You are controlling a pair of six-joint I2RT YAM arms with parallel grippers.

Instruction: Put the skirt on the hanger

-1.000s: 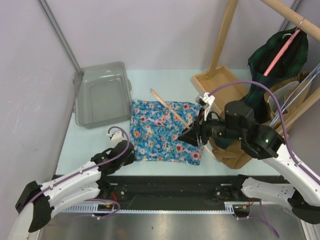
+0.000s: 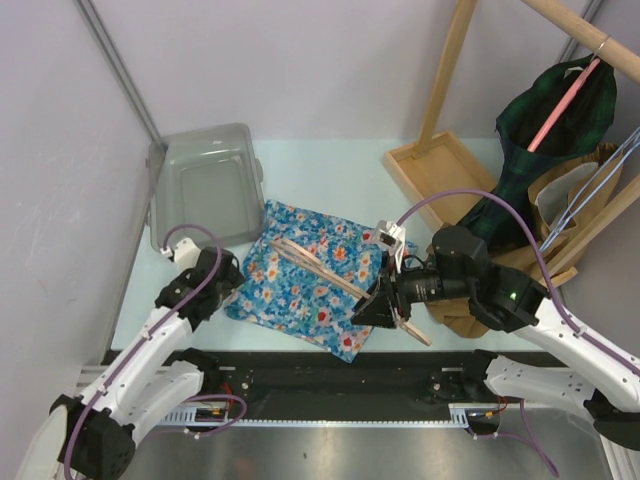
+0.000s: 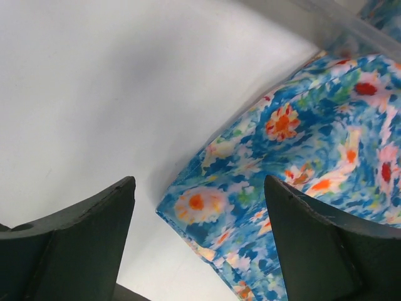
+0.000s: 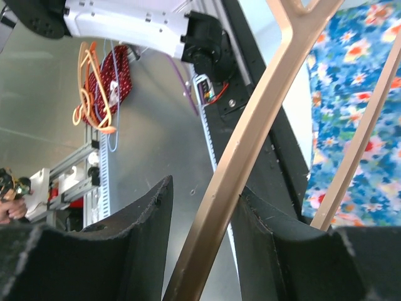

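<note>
The floral blue skirt [image 2: 300, 300] lies flat on the white table, one corner [image 3: 200, 207] between and just beyond the fingertips of my open left gripper, which hangs at the skirt's left side. My right gripper [image 2: 385, 300] is shut on a wooden hanger [image 2: 325, 272], held over the skirt's middle and slanting from upper left to lower right. In the right wrist view the hanger [image 4: 254, 144] runs up from between the fingers, with the skirt [image 4: 344, 88] behind it.
A grey plastic tray [image 2: 205, 180] sits at the back left. A wooden rack [image 2: 440, 90] at the right holds a dark green garment [image 2: 530, 130] and several hangers, with brown bags below. The table's front edge runs just below the skirt.
My left gripper has moved up and left along the skirt. The skirt's lower right corner has shifted down and left. The hanger in my right gripper has swung lower.
</note>
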